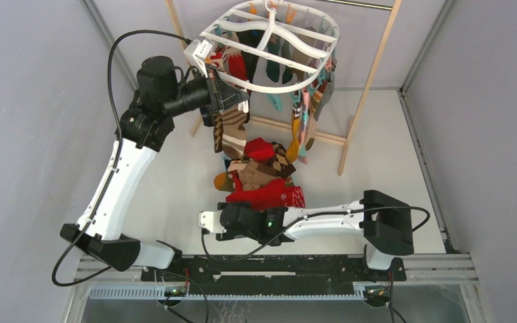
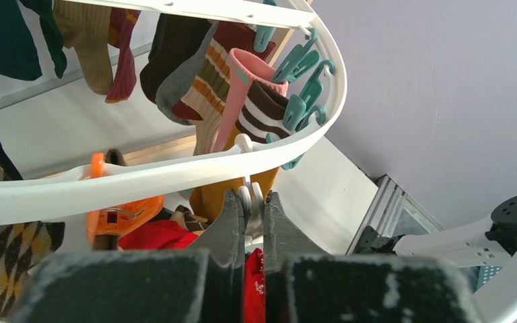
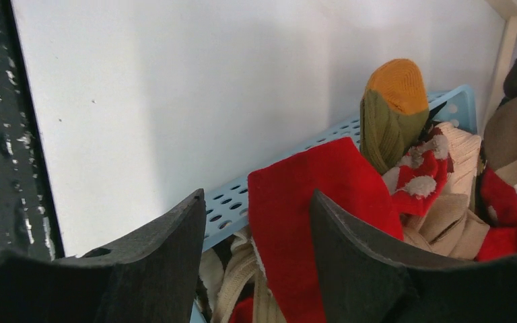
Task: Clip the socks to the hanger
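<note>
Socks in many colours hang from a white oval hanger (image 1: 269, 89) at the back. Below it lies a pile of socks in a light-blue basket (image 3: 471, 108), a red sock (image 3: 330, 175) on top. At the hanger's front rim, my left gripper is shut on a white clip (image 2: 256, 222) that dangles from the rim; no sock shows in that clip. My right gripper is part open over the basket's edge, its fingers apart. One finger overlaps the red sock in view; contact between them cannot be told.
Teal clips (image 2: 298, 111) hold socks along the rim, and an orange clip (image 2: 124, 219) hangs nearby. A wooden stand (image 1: 365, 81) surrounds the hanger. White floor (image 1: 384, 155) is bare to the right of the basket.
</note>
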